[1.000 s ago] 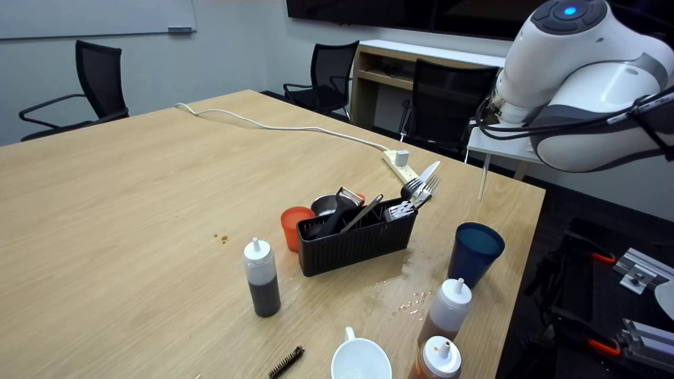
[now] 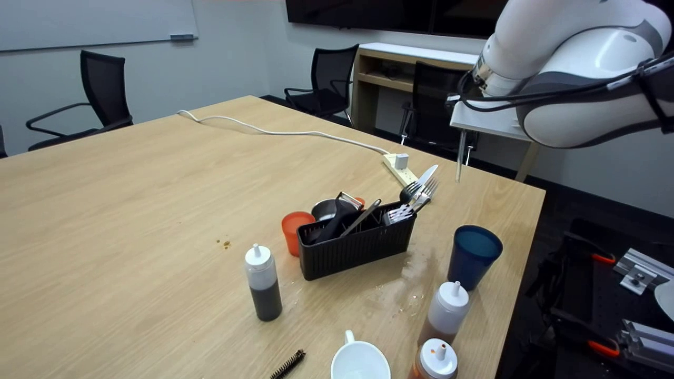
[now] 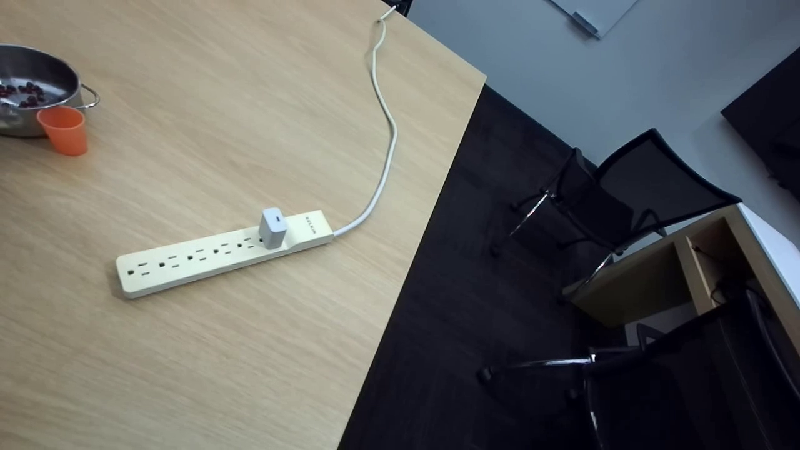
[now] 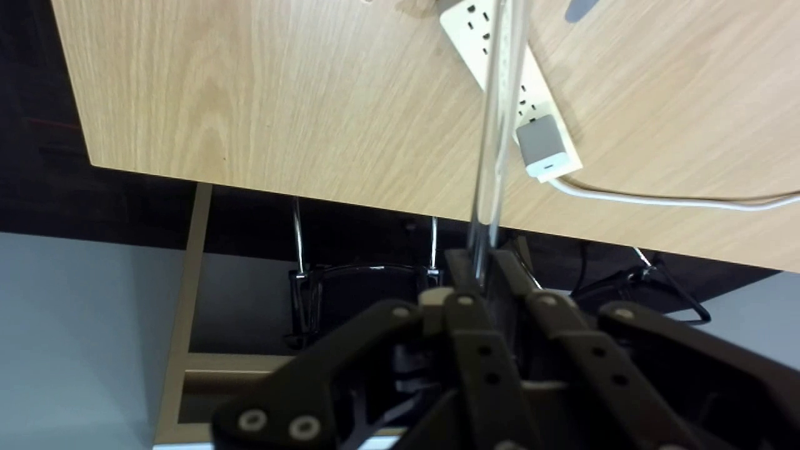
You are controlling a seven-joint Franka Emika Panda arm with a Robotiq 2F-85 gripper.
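Observation:
My gripper is shut on a thin, clear, straw-like stick (image 4: 495, 120) in the wrist view, with its dark fingers closed around one end. The stick reaches away from the fingers, across the view of the power strip. In exterior view 1 the same stick (image 2: 461, 156) hangs nearly upright below the arm, above the table's right side. It is apart from the dark blue cup (image 2: 475, 252), which stands nearer the camera. The fingers cannot be made out there. Exterior view 2 shows neither gripper nor stick.
A black cutlery basket (image 2: 357, 249) stands mid-table, with a power strip (image 3: 217, 255) behind it. Squeeze bottles (image 2: 264, 284) and a white mug (image 2: 360, 363) occupy the front. Wet spots (image 2: 414, 297) lie between basket and cup. The left of the table is largely clear.
In exterior view 1 the arm and stick have moved left and up, farther from the blue cup. The stick hangs more upright. Table objects keep their places.

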